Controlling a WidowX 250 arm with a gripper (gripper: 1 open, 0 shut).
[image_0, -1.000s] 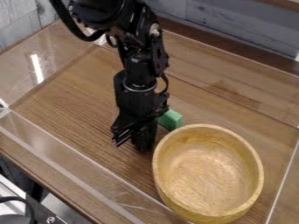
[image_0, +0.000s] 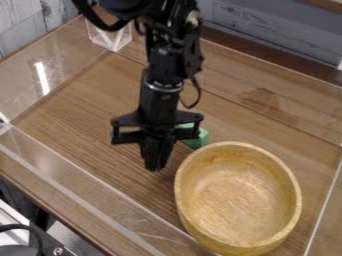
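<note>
The black robot arm reaches down from the top centre, with its gripper (image_0: 155, 158) low over the wooden surface, left of a yellow bowl (image_0: 238, 195). The gripper looks shut, with nothing visible between its fingers, though the tips are dark and hard to make out. A green block (image_0: 193, 137) lies just right of the gripper, behind the bowl and partly hidden by the arm.
A clear container (image_0: 110, 28) stands at the back left. The wooden table (image_0: 74, 120) is bare on the left and at the back right. A black cable lies at the lower left edge.
The gripper has turned about its vertical axis and risen slightly. The bowl has stayed in place.
</note>
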